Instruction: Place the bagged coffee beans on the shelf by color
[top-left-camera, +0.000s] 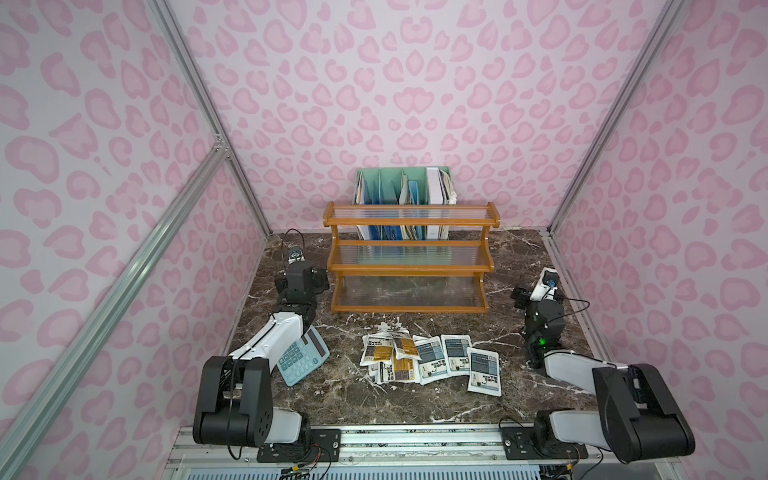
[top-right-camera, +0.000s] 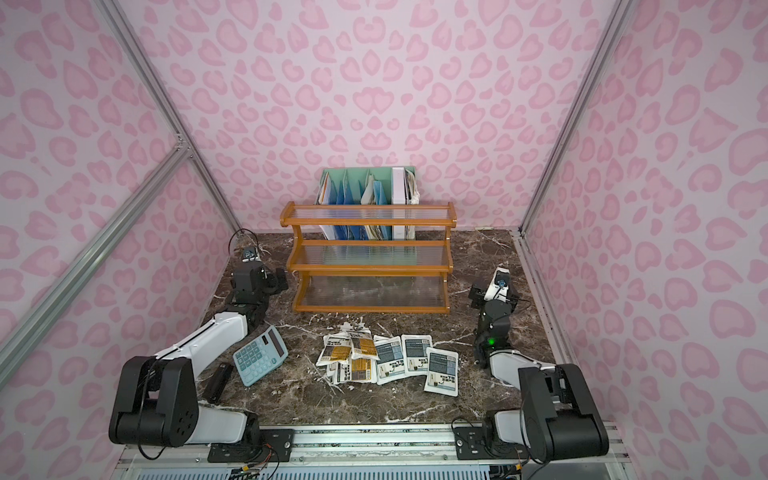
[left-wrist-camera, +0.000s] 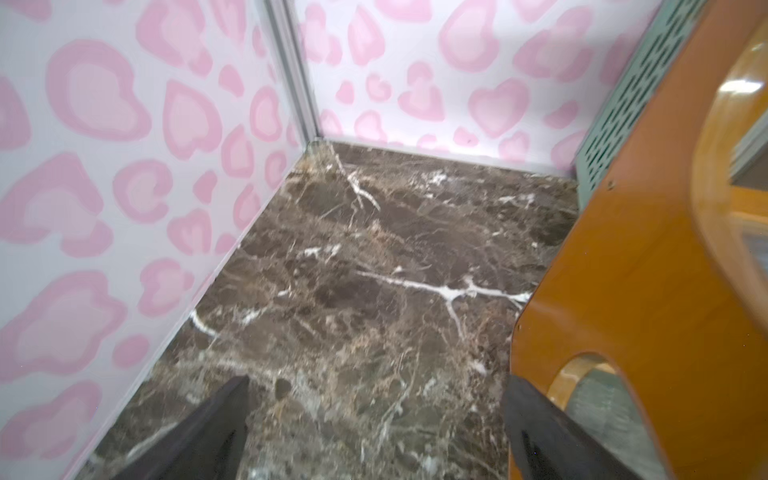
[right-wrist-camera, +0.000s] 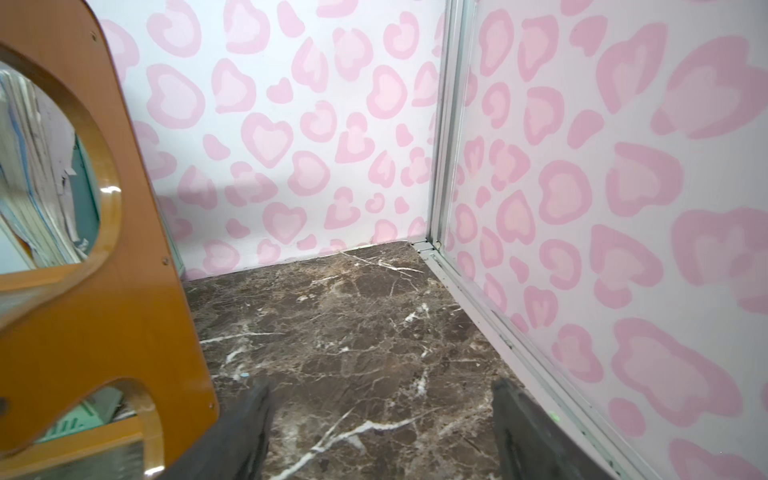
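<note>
On the marble table lie several white coffee bags with yellow-brown panels (top-left-camera: 397, 370), piled on each other. To their right are three white bags with dark blue-grey panels (top-left-camera: 484, 373), only the leftmost touching the pile's edge. The three-tier wooden shelf (top-left-camera: 410, 269) behind them holds no bags. My left gripper stands open left of the shelf, nothing between its blurred fingers. Right of the shelf, my right gripper has its fingers apart and empty over bare marble.
A blue calculator (top-right-camera: 261, 355) lies by the left arm, with a black object (top-right-camera: 217, 383) beside it. Behind the shelf stands a green file holder (top-left-camera: 392, 182) with folders. Bare marble (right-wrist-camera: 344, 336) lies between shelf and right wall.
</note>
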